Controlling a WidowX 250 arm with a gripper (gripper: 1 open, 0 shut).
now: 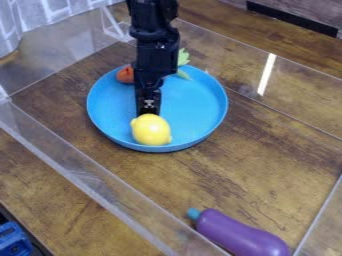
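A blue plate (198,118) lies on the wooden surface, holding a yellow round toy (151,130) near its front. My black gripper (150,104) reaches down over the plate just behind the yellow toy; it looks open, though its fingers are small and dark. An orange carrot toy (127,74) with green leaves at the back of the plate is partly hidden behind the gripper.
A purple eggplant toy (239,232) lies at the front right, outside the plate. A blue object (14,240) sits at the lower left corner. Clear barriers run along the left and right. Wood to the right of the plate is bare.
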